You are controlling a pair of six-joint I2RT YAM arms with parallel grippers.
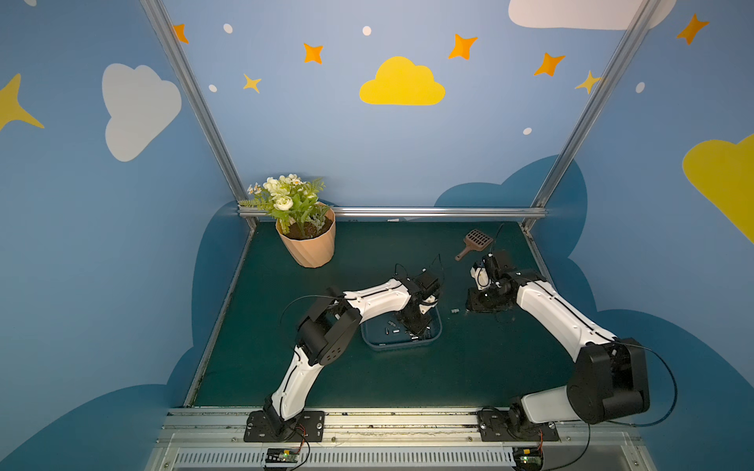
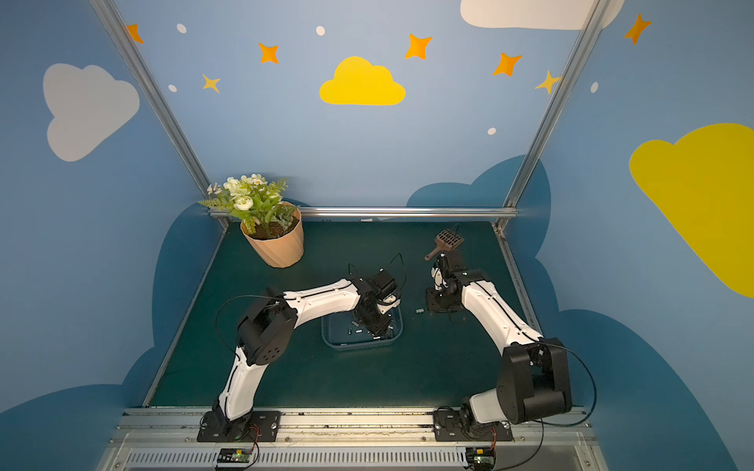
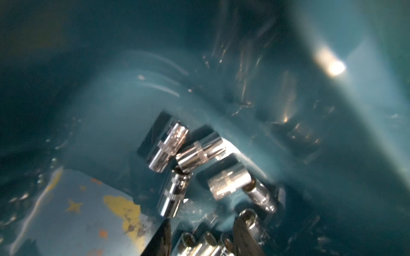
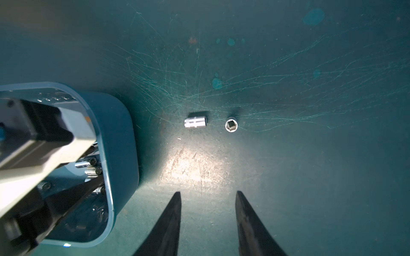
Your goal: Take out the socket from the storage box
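The blue storage box (image 1: 369, 343) stands mid-table, holding several chrome sockets (image 3: 198, 151) heaped toward one side. My left gripper is down inside it, fingers apart among the sockets; whether any socket is between them is unclear. My right gripper hangs open over the bare table right of the box, with empty fingers. Two sockets lie on the table in the right wrist view: one on its side (image 4: 195, 121), one upright (image 4: 231, 125).
A flower pot (image 1: 306, 247) stands at the back left, and a brown slotted scoop (image 1: 475, 241) lies at the back right. The front of the table is clear.
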